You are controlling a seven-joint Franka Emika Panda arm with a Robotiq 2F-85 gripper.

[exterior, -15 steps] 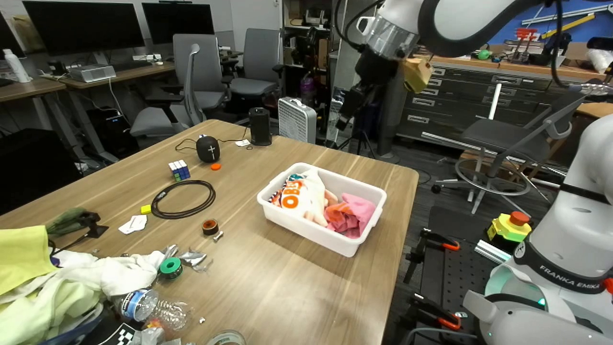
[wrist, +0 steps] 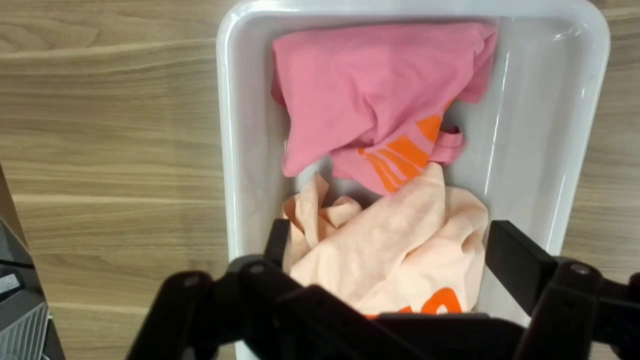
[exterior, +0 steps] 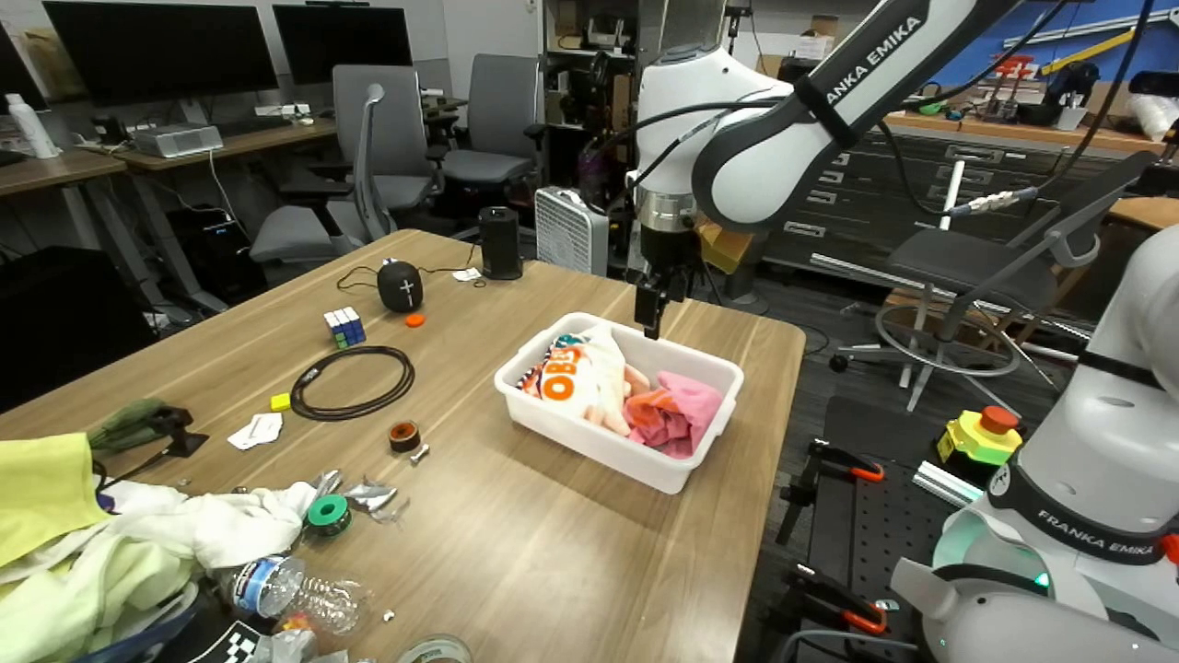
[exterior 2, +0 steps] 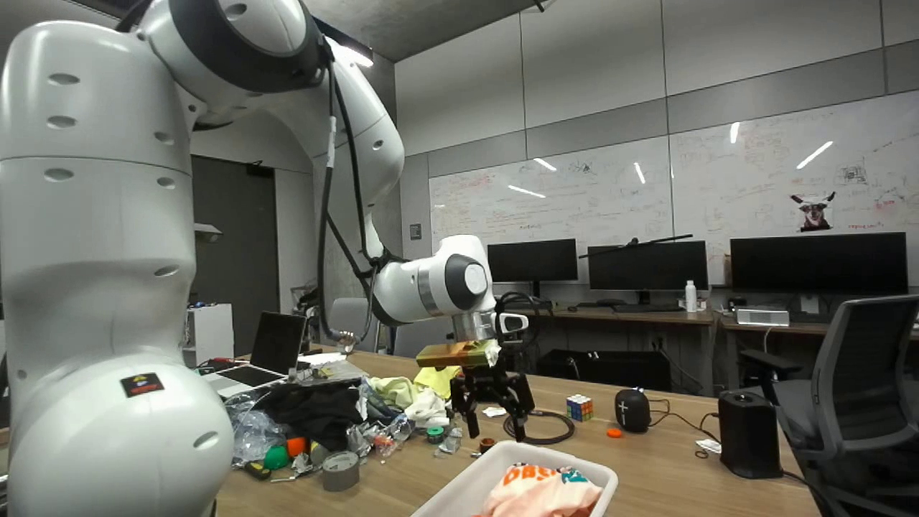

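A white plastic bin [exterior: 597, 451] stands on the wooden table. Inside it lie a pink cloth [wrist: 378, 90] with orange print and a peach cloth [wrist: 384, 246] with orange lettering, side by side and touching. My gripper is open above the bin, its black fingers [wrist: 519, 264] wide apart on either side of the peach cloth in the wrist view. Nothing is held between them. From the first exterior view, the gripper [exterior: 652, 315] hangs over the bin's back edge, clear of the cloths.
A coiled black cable [exterior: 354, 383], a Rubik's cube [exterior: 344, 327] and a round speaker [exterior: 399, 286] lie left of the bin. Clothes and a plastic bottle [exterior: 293, 591] crowd the near left corner. Bare tabletop [exterior: 531, 541] surrounds the bin.
In the first exterior view, my arm has come down and to the left, from high beyond the table to the bin. The gripper now points downward; bin and cloths look unmoved.
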